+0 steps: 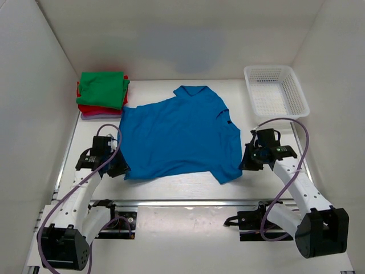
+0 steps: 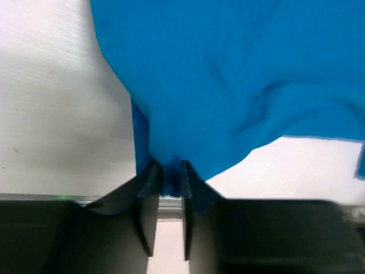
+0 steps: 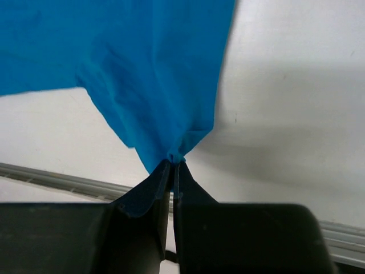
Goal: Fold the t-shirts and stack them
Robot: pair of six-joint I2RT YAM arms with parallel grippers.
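Note:
A blue t-shirt (image 1: 174, 137) lies spread over the middle of the table, collar at the right. My left gripper is at its near-left corner, fingertips close around a bit of the fabric, a small gap between them. At the near-right corner my right gripper is shut on a pinch of the blue cloth. Folded green (image 1: 101, 87) and red (image 1: 102, 109) shirts are stacked at the back left, with a purple one underneath.
A white basket (image 1: 275, 94) stands at the back right. A strip of bare table (image 1: 171, 188) runs between the shirt and the metal front rail (image 1: 182, 203).

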